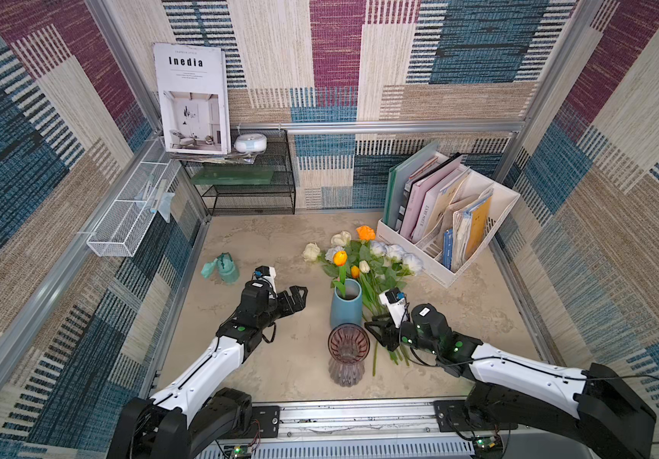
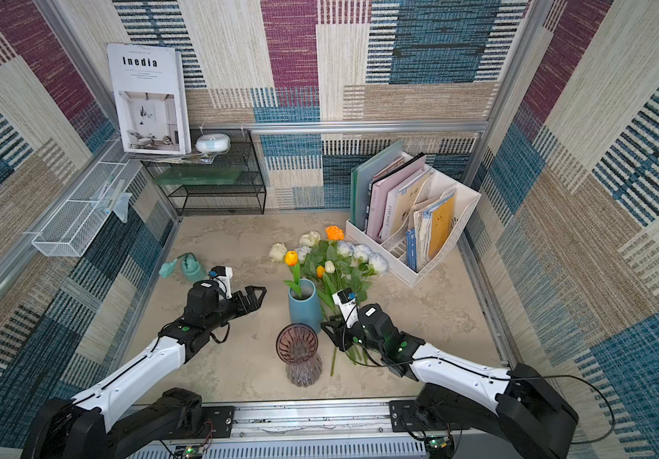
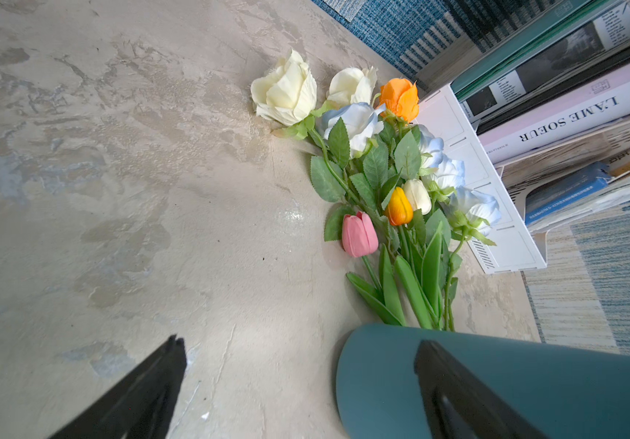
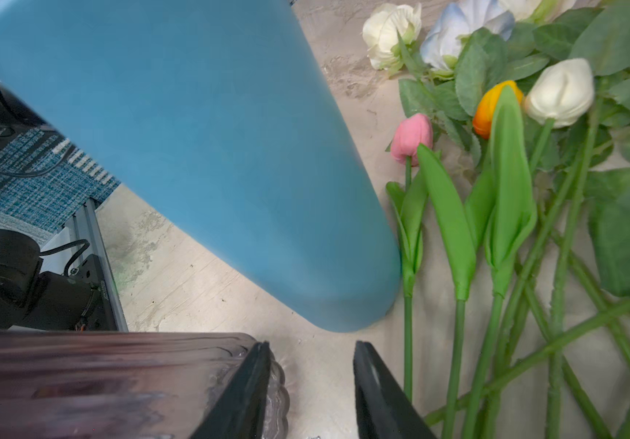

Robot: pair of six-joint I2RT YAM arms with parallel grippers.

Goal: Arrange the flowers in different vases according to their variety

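A blue vase (image 1: 345,310) stands at table centre, holding one yellow tulip (image 1: 340,257). In front of it is an empty ribbed smoky-pink glass vase (image 1: 348,359). Loose flowers lie right of the blue vase: white roses (image 3: 283,92), pale blue roses (image 3: 351,126), an orange rose (image 3: 399,98), pink (image 3: 359,234), yellow (image 3: 399,206) and white (image 4: 559,93) tulips. My left gripper is open, left of the blue vase. My right gripper is low between the glass vase and the stems, part open with nothing between its fingers.
A white file holder (image 1: 446,271) with books stands back right. A teal object (image 1: 227,269) sits at the left. A black wire rack (image 1: 253,197) is at the back, a white wire basket (image 1: 115,237) on the left wall. The table's left side is mostly clear.
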